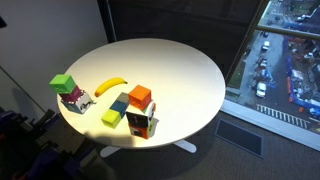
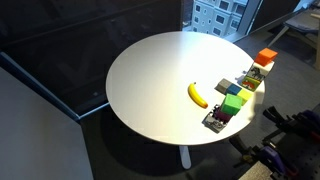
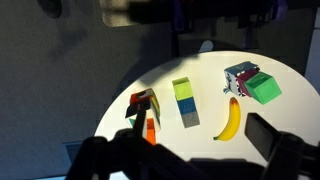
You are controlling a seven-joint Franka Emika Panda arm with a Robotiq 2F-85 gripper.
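A yellow banana (image 1: 110, 86) lies on the round white table. Left of it in exterior view 1, a green cube (image 1: 62, 83) rests on patterned blocks (image 1: 78, 101). Near the front edge, a yellow-green block (image 1: 111, 118) and a blue block (image 1: 120, 104) sit in a row. Beside them an orange block (image 1: 140, 97) tops a patterned block (image 1: 142, 122). My gripper is open, its dark fingers far apart at the bottom of the wrist view, with no object held between them. Seen in that view, the banana (image 3: 229, 118) lies beyond the fingers, toward the right one.
The far part of the white table (image 2: 165, 75) is clear. Dark robot parts (image 2: 285, 140) fill the lower right of exterior view 2, near the green cube's side. A window (image 1: 285, 60) stands behind the table, with a floor vent (image 1: 239, 138) below it.
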